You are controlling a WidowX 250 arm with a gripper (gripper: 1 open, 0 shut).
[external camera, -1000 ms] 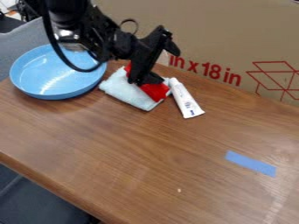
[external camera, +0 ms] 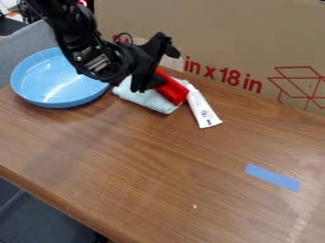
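Observation:
My black gripper reaches in from the upper left, its fingers open and pointing down over a red object, which lies on a folded pale cloth. Part of the red object is hidden behind the fingers, and whether they touch it is unclear. A white tube lies just to the right of the cloth, slanting toward the front. A light blue plate sits to the left, partly behind the arm.
A cardboard box with red print stands along the back. A strip of blue tape is on the right of the wooden table, whose front and middle are clear. A grey item is at the far left.
Over the last second the gripper has shifted left and its pose has changed, uncovering more of the red object. The cloth has shifted slightly toward the back; the plate looks unmoved.

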